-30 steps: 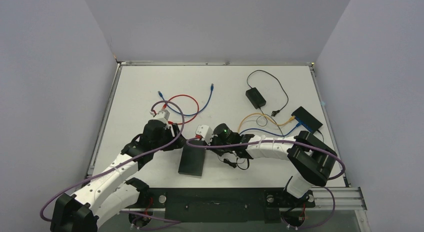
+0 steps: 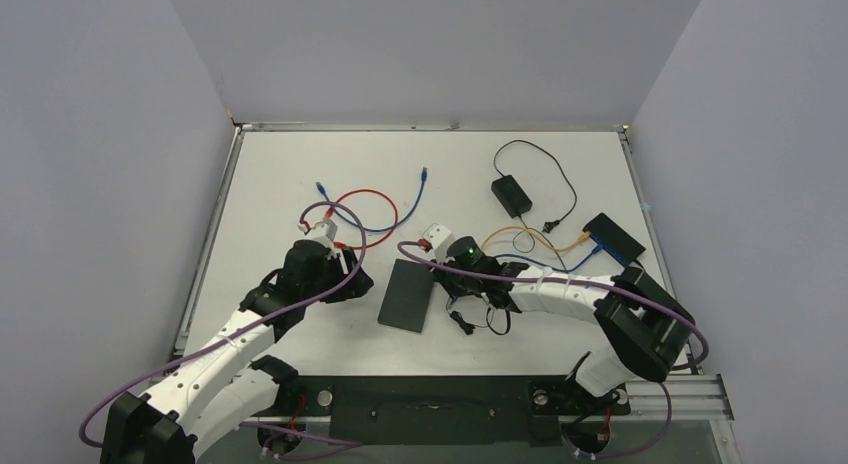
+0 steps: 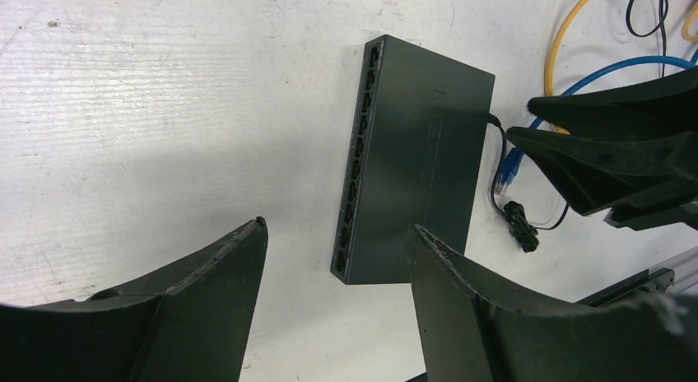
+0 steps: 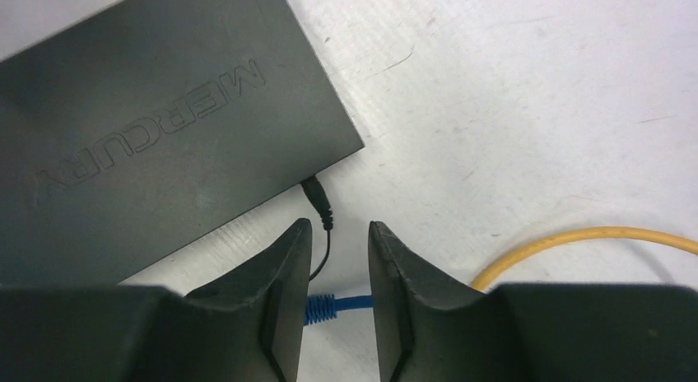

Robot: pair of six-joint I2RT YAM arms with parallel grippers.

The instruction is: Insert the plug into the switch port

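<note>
The black plug (image 4: 315,194) sits in the port on the rear edge of the black switch (image 4: 181,118), its thin cord trailing down. In the left wrist view the switch lies flat on the table with its row of ports facing left. My right gripper stands open around the cord line, just clear of the plug, holding nothing. To the left of the switch in the top view, my left gripper (image 2: 362,269) is open and empty; its fingers (image 3: 226,275) frame the switch's near end in the left wrist view.
Blue cable (image 2: 545,267) and yellow cable (image 2: 545,239) run to a second black box (image 2: 613,238) at the right. A power adapter (image 2: 511,195) lies at the back. Red cable (image 2: 393,206) loops behind the left gripper. The table's far middle is clear.
The right gripper has moved rightward. The switch has shifted right and toward the back and turned slightly in the top view. The left arm has barely moved.
</note>
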